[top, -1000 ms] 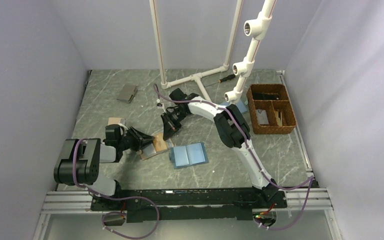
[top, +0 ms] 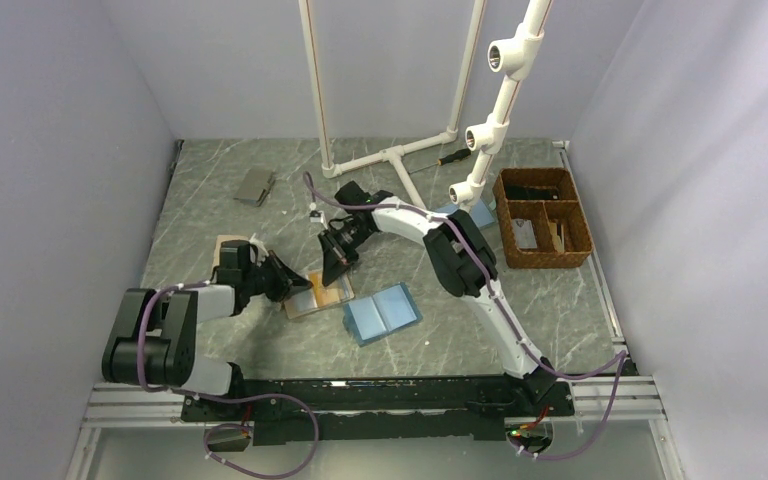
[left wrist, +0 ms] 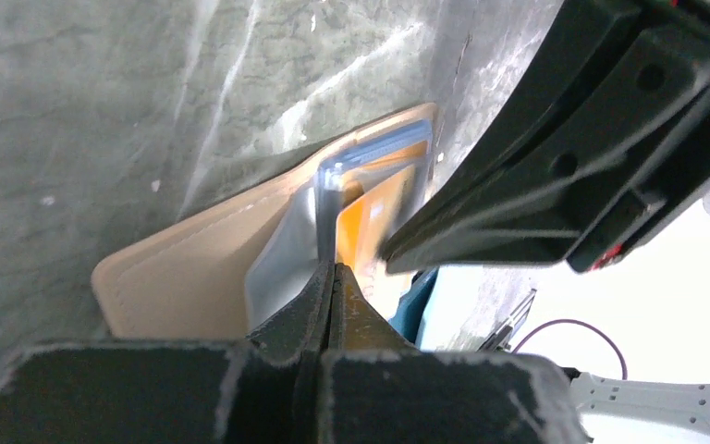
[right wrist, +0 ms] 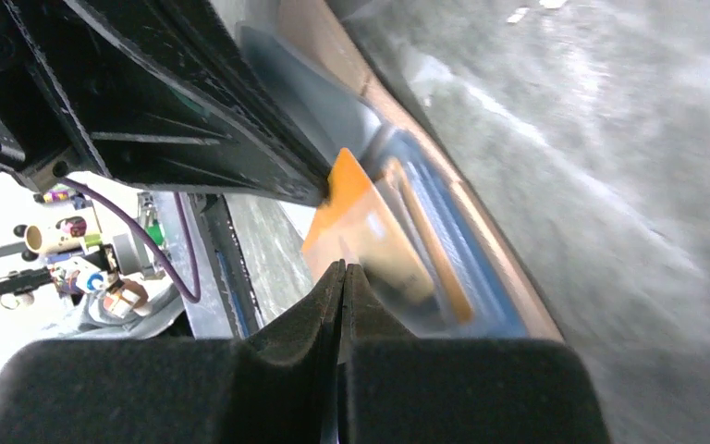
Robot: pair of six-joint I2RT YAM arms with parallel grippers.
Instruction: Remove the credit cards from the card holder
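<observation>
A beige card holder (top: 305,308) with bluish clear sleeves (left wrist: 328,208) lies spread on the table, front left of centre. One of its cards, an orange and cream card (right wrist: 379,236), stands tilted up at the sleeves' edge. In the left wrist view my left gripper is shut, its tips together in front of that card with nothing between them. From the opposite side my right gripper is also shut, its tips meeting close to the card's lower part. The card's lower edge and its sleeve are partly hidden behind the fingers.
A blue card holder (top: 382,313) lies unfolded just right of the beige one. At the back left rests a grey holder (top: 254,186). A brown divided basket (top: 543,258) stands far right. White pipes (top: 393,155) and a screwdriver (top: 454,157) are behind.
The orange card has tilted up from its stack. The blue holder has turned slightly, and the right arm has barely moved.
</observation>
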